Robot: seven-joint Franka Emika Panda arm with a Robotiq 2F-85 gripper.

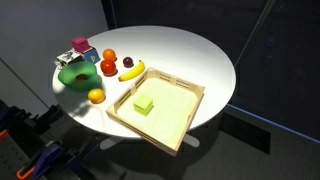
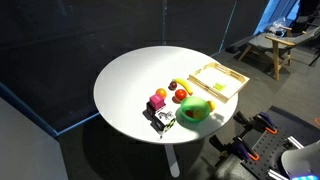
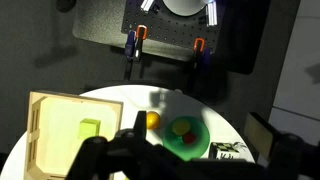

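Note:
My gripper stands open in the wrist view, its dark fingers wide apart at the lower edge and nothing held between them. A green bowl [image 1: 77, 76] sits at the table's near left. In the wrist view, the bowl [image 3: 202, 139] appears in the gap between the fingers, with a yellow-green item [image 3: 181, 127] and a red item [image 3: 189, 138] inside. An orange [image 1: 96, 96] rests beside the bowl. The shallow wooden tray [image 1: 178, 125] holds a light green block [image 1: 144, 103] on its floor.
A banana [image 1: 132, 71], a red tomato-like item [image 1: 108, 68], another orange [image 1: 109, 54] and a small dark round item [image 1: 128, 62] lie behind the bowl. A pink block [image 1: 80, 44] and a printed box [image 2: 163, 118] are clustered nearby. The far tabletop [image 2: 140, 68] is clear.

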